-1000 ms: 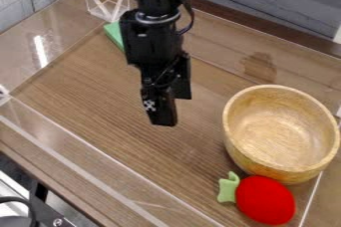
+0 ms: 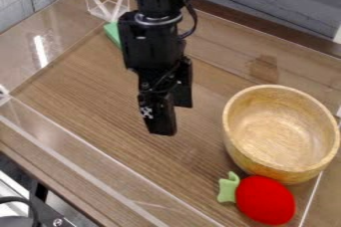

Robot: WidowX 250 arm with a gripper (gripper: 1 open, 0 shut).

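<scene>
The black gripper hangs over the middle of the wooden table, its fingers pointing down and apart, with nothing seen between them. To its right sits a wide yellow bowl. A red plush object with a green top lies in front of the bowl at the bottom right. A green object is partly hidden behind the arm at the upper left.
A clear, bag-like or wire object stands at the back left. The left and middle of the table are bare. A dark cable lies at the bottom left corner, and walls border the back.
The gripper has shifted slightly over the last second. The bowl and red object have not visibly moved.
</scene>
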